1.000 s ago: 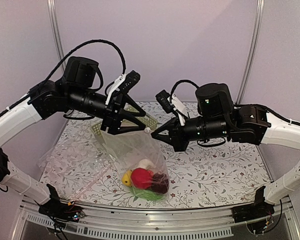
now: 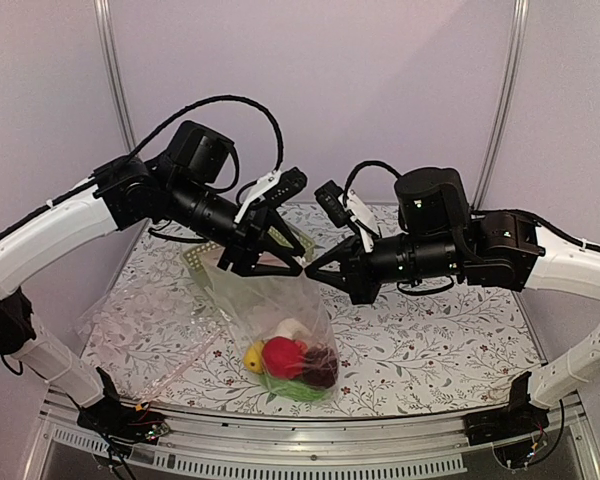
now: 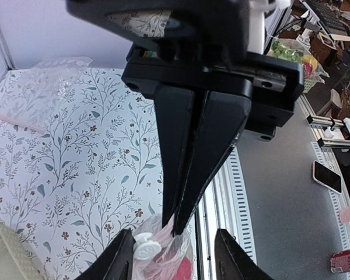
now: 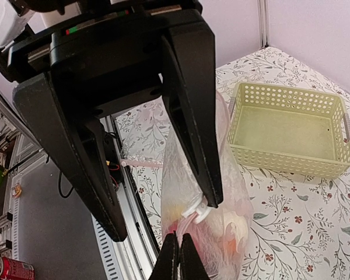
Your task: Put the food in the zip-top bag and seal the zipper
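Observation:
A clear zip top bag [image 2: 265, 300] stands upright on the table with food in its bottom: a red piece [image 2: 282, 357], a dark purple piece [image 2: 320, 368], a yellow piece [image 2: 253, 356], plus white and green ones. My right gripper [image 2: 309, 270] is shut on the bag's top edge, its fingertips pinching the thin zipper strip in the left wrist view. Around the strip stands my left gripper [image 2: 300, 258], its fingers apart. The white zipper slider lies between the left fingers, close against one of them; the right wrist view shows this slider [image 4: 199, 209] there too.
Behind the bag sits an empty pale green basket [image 4: 289, 157]. Another clear plastic bag [image 2: 135, 325] lies flat on the table's left side. The patterned table [image 2: 430, 345] is bare at the right. Both grippers nearly touch each other.
The left gripper has moved right and slightly down, toward the right gripper, bringing its open fingers around the slider. The right arm and the food have hardly moved.

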